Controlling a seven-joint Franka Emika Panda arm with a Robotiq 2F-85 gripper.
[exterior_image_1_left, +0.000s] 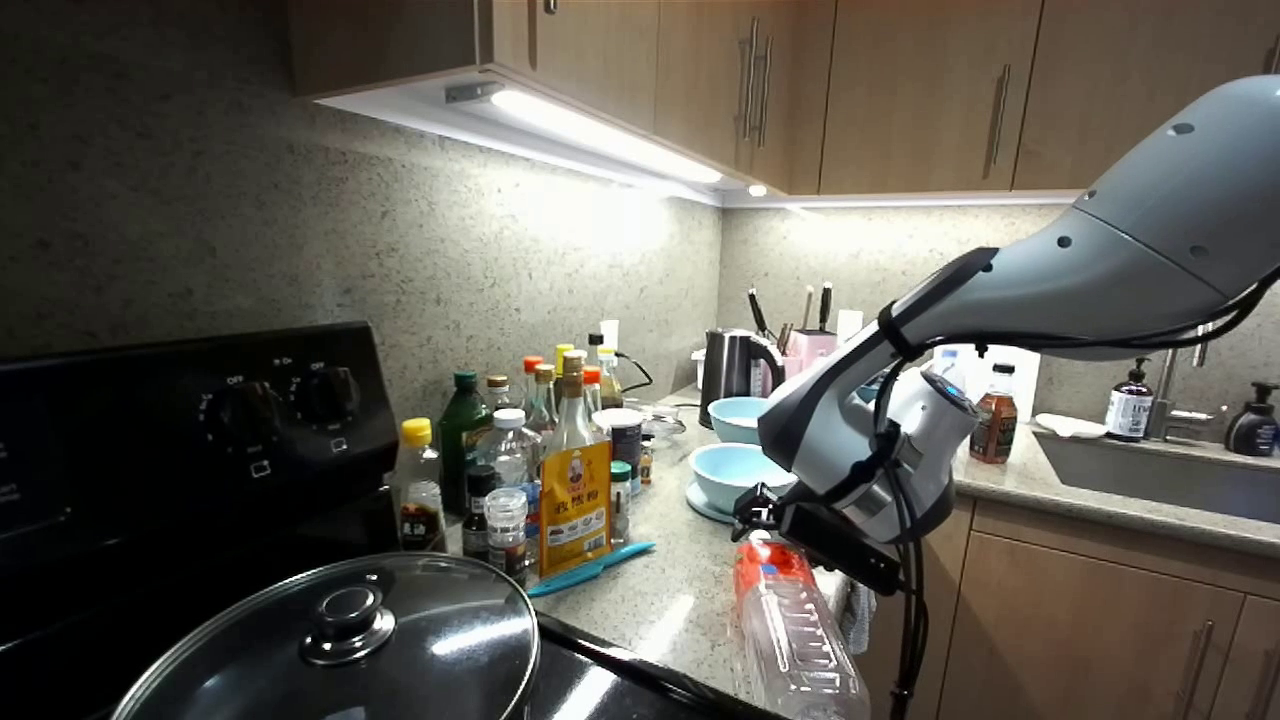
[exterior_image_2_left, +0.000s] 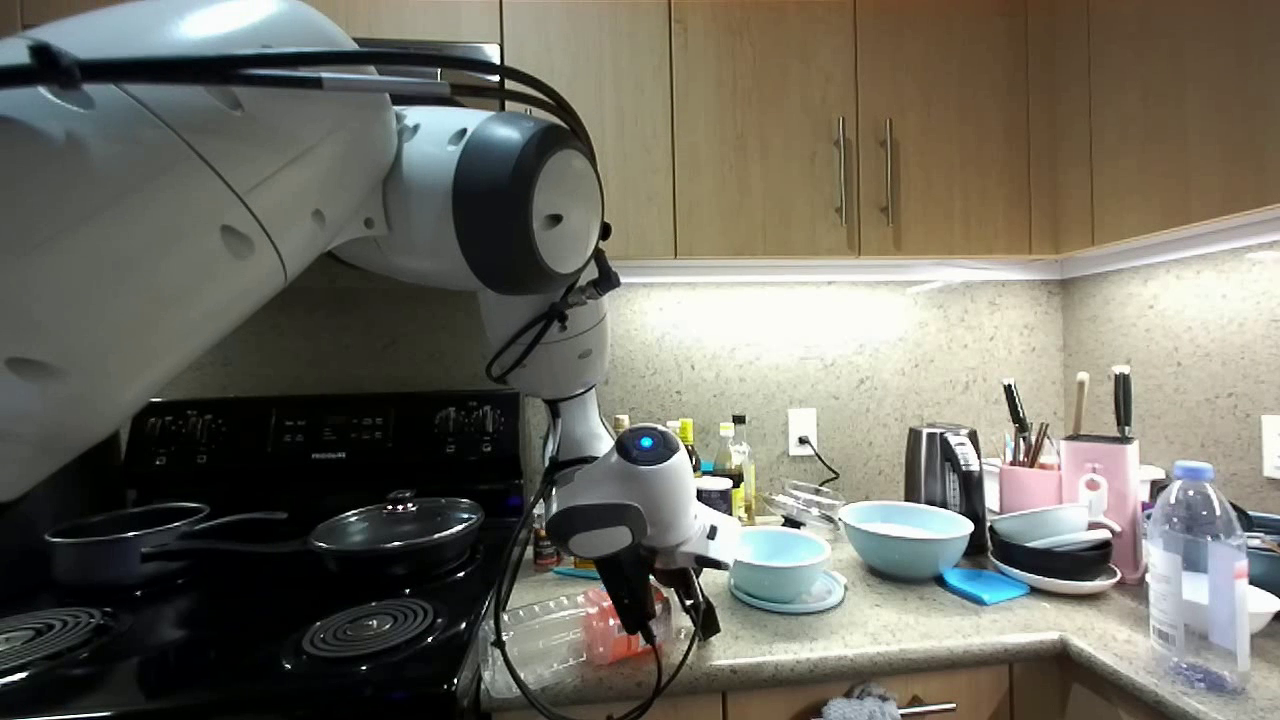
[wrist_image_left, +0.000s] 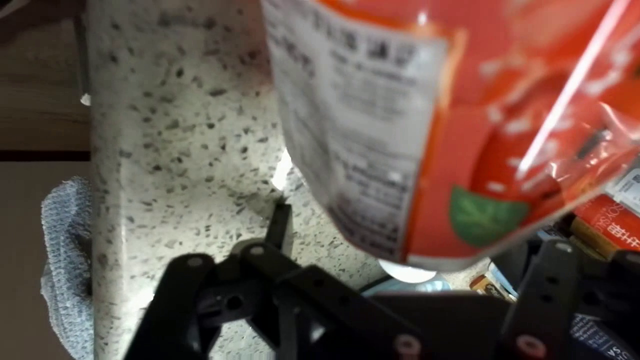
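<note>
A clear plastic bottle (exterior_image_1_left: 798, 636) with a red labelled end lies on its side on the counter by the stove. In the wrist view its red label (wrist_image_left: 366, 132), with white text and tomato pictures, fills the upper right and looks blurred. My gripper (exterior_image_2_left: 674, 626) points down at the red end in exterior view 2, one finger on each side of it in that view. The fingers stand open. Dark fingers (wrist_image_left: 279, 231) appear low in the wrist view; whether either touches the bottle is unclear.
Light blue bowls (exterior_image_2_left: 780, 564) stand behind the gripper. Sauce bottles and a yellow pouch (exterior_image_1_left: 576, 510) crowd the backsplash. A lidded pan (exterior_image_1_left: 348, 648) sits on the stove. A grey towel (wrist_image_left: 67, 264) hangs at the counter's front edge. Bare counter lies between pouch and bottle.
</note>
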